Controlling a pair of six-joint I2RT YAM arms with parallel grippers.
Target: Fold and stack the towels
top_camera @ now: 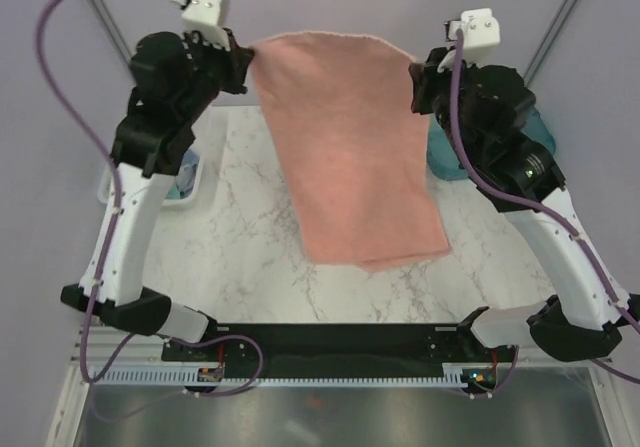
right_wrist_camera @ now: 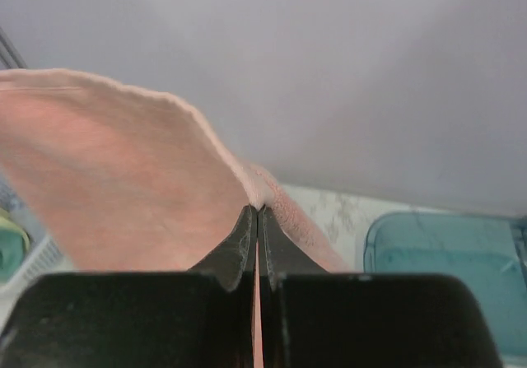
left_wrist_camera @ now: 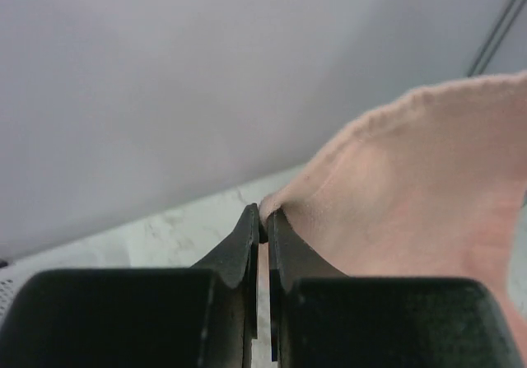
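Note:
A pink towel hangs stretched between my two raised grippers, its upper edge arching slightly and its lower end over the white table. The left gripper is shut on one upper corner; in the left wrist view the towel comes out from between the fingertips. On the opposite corner the right gripper is shut too, and the right wrist view shows the towel gathered at its tips. Both arms stand high and wide apart.
A white basket with coloured cloths is at the left, mostly behind my left arm. At the right stands a teal bin, partly covered by my right arm. Marbled table is bare left of the towel.

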